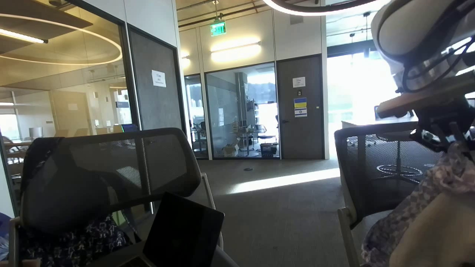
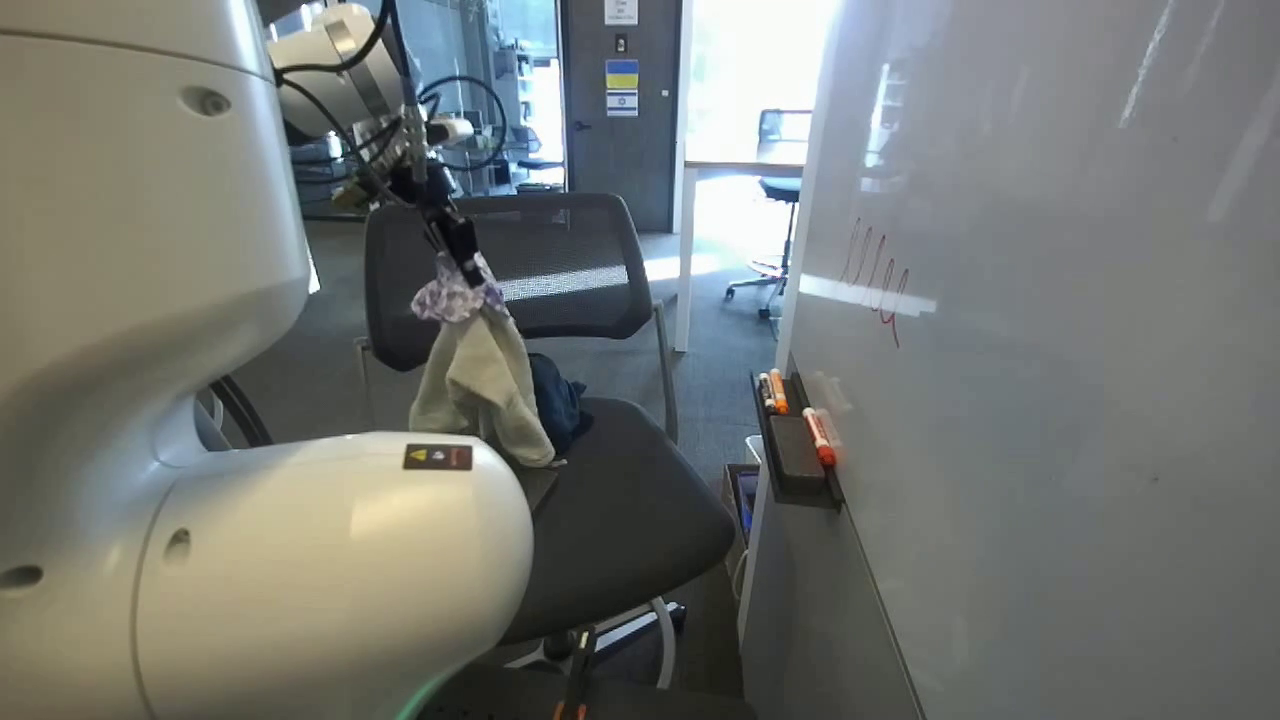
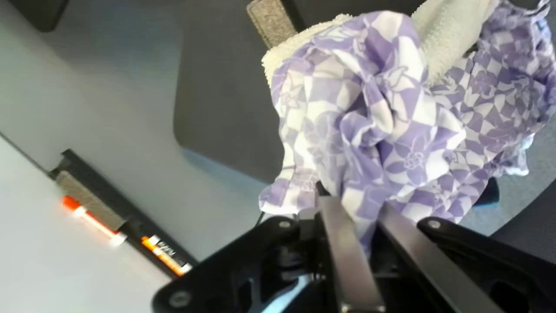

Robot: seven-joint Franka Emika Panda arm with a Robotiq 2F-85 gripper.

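Observation:
A purple-and-white patterned cloth [image 3: 385,120] is pinched between the fingers of my gripper. Cream towelling [image 3: 453,36] shows behind it in the wrist view. In exterior view 2 the patterned cloth [image 2: 453,292] is bunched at the tips of my gripper [image 2: 471,266], with a cream cloth [image 2: 480,378] hanging below toward the chair seat. Whether the two are one piece cannot be told. At the right of exterior view 1, my gripper [image 1: 447,144] is partly cut off above the hanging patterned cloth [image 1: 412,213] and its cream part [image 1: 438,231].
A dark cloth [image 2: 557,402] lies on the chair seat [image 2: 624,516], behind the cream one. The whiteboard [image 2: 1032,360] stands to the right, its tray [image 2: 798,456] holding markers. Another chair [image 1: 111,173] carries a laptop [image 1: 184,231].

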